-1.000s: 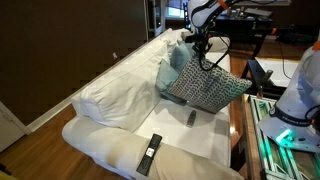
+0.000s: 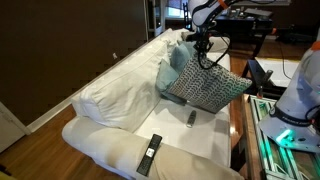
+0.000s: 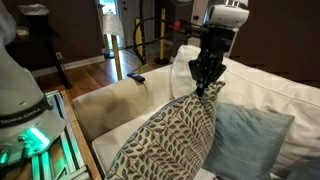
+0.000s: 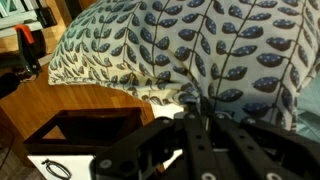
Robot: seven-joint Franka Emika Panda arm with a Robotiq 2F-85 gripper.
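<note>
A white pillow with a dark leaf pattern hangs tilted from my gripper at the far end of the sofa. In the second exterior view the gripper is shut on the top corner of the patterned pillow, and the pillow slants down toward the lower left. Bunched fabric fills the space at the fingers in the wrist view, where the leaf-print pillow covers most of the upper part. The fingertips are largely hidden by cloth and the gripper's body.
Behind the patterned pillow is a light blue pillow against the white sofa back. A dark remote rests on the near sofa arm, and a smaller dark object lies on the seat. Much of the seat is clear.
</note>
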